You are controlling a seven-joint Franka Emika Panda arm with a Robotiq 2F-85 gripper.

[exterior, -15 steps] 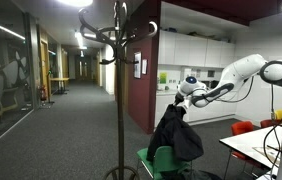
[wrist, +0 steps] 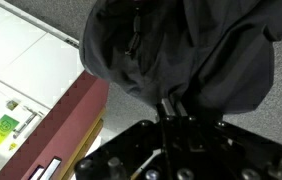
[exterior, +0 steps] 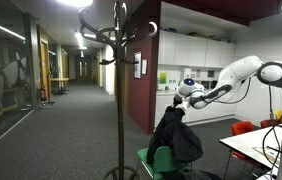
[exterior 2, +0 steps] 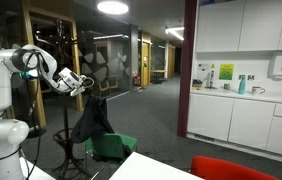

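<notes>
A black jacket [exterior: 177, 138] hangs from my gripper [exterior: 178, 102], in front of and above a green chair [exterior: 163, 160]. In the second exterior view the jacket [exterior 2: 93, 122] hangs beside the coat stand [exterior 2: 69, 130], its lower part by the green chair [exterior 2: 109, 146]. Dark cloth of the jacket [wrist: 196, 55] fills the upper part of the wrist view. There my gripper is shut on a fold of it; the fingertips are light grey against the dark fabric and easy to make out.
The coat stand [exterior: 120, 90] with curved hooks rises in the foreground of the first exterior view. A white table [exterior 2: 156, 168] and red chairs [exterior 2: 226, 169] stand close by. White cabinets [exterior 2: 231, 122] line the wall; the corridor floor [exterior: 66, 120] is clear.
Across the exterior frames the arm has shifted only slightly, and the jacket hangs in nearly the same place.
</notes>
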